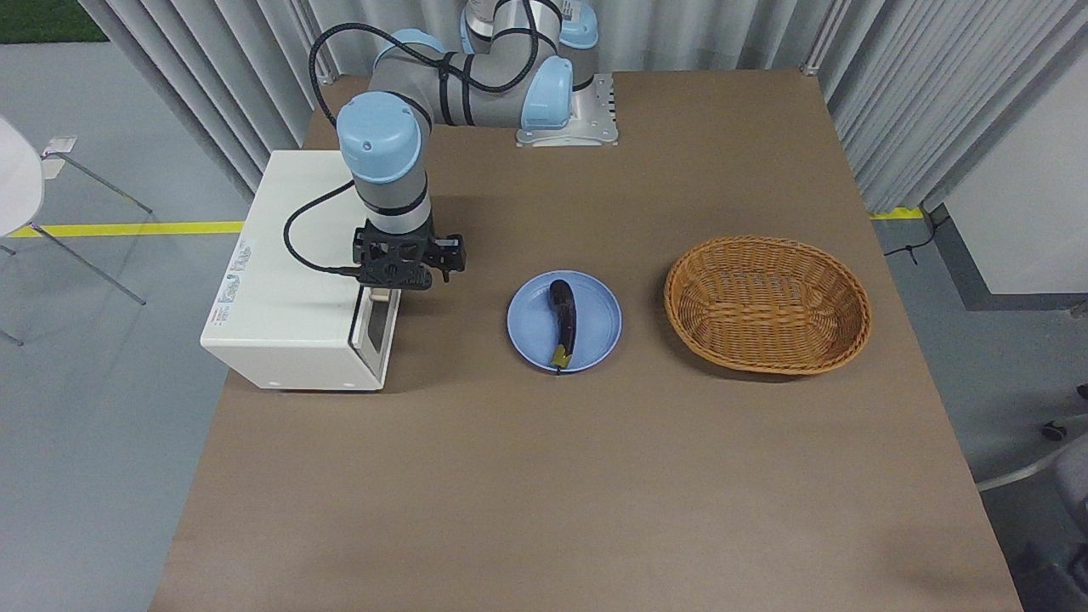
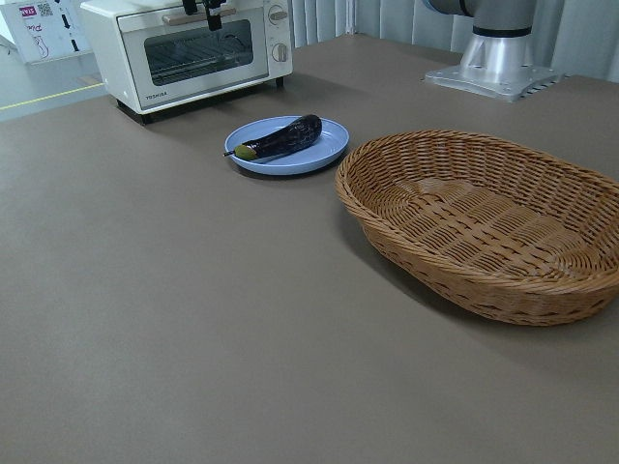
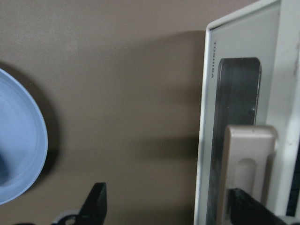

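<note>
My gripper (image 1: 408, 265) is over the front of a white toaster oven (image 1: 291, 286), at its door handle (image 2: 198, 14). In the wrist view the right fingertip lies at the pale handle (image 3: 248, 164) and the left finger (image 3: 93, 206) is out over the table, so the gripper is open. The oven door (image 3: 225, 47) appears upright, with its window beside the handle. To the right of the oven, a blue plate (image 1: 592, 337) holds a dark eggplant (image 1: 563, 316) with a green stem end.
A woven basket (image 1: 765, 347) stands on the table (image 1: 561, 469) right of the plate. The front of the table is clear. The arm's metal base (image 1: 592, 122) is at the back.
</note>
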